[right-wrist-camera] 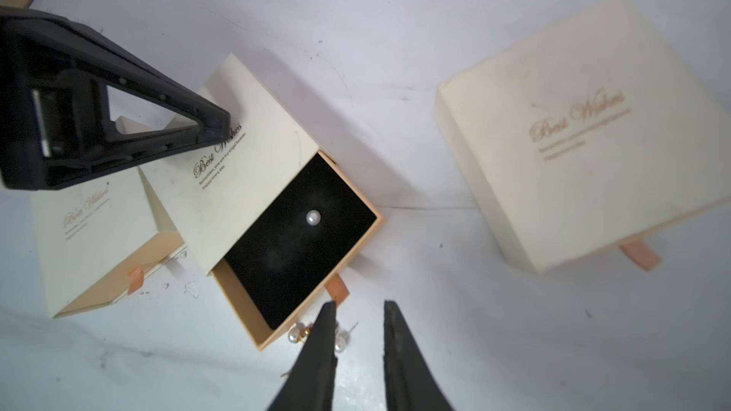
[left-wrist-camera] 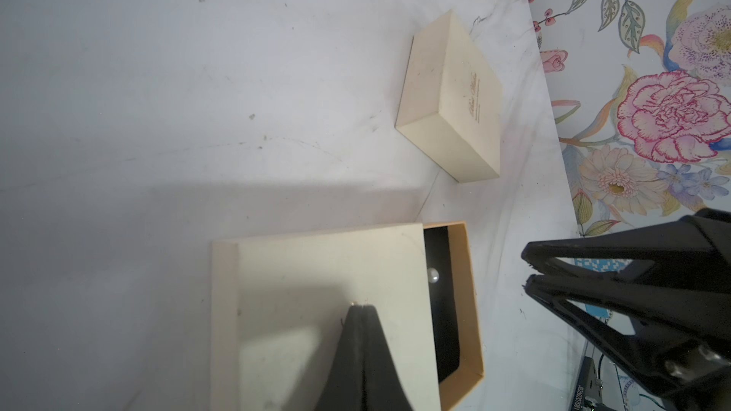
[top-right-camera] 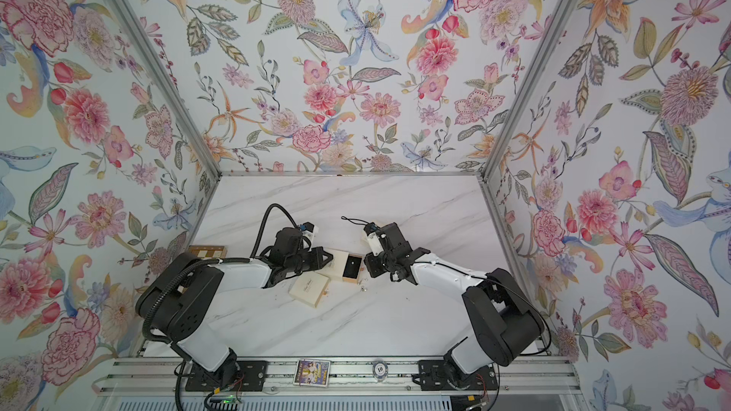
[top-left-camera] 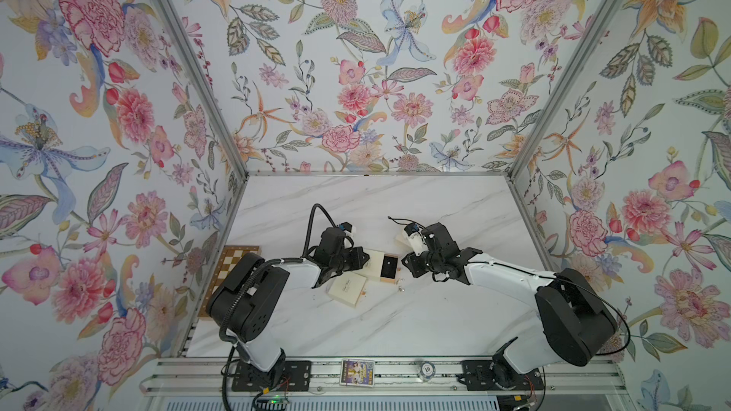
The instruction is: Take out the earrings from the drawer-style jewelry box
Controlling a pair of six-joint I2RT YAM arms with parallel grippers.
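Observation:
An open drawer box (right-wrist-camera: 259,258) sits mid-table, its black-lined drawer holding a pearl earring (right-wrist-camera: 313,217). More pearl earrings (right-wrist-camera: 295,333) lie on the table just outside the drawer's front. My left gripper is shut, at the box's cream sleeve (left-wrist-camera: 320,258), nothing visible between its fingers. My right gripper is above and beside the drawer, part open, nothing between its fingers.
A closed cream box (right-wrist-camera: 578,137) stands behind the open one; another (top-left-camera: 346,289) lies at front left. A checkered board (top-left-camera: 228,266) is at far left. The table's right side has blue items at its edge, partly hidden by my right arm.

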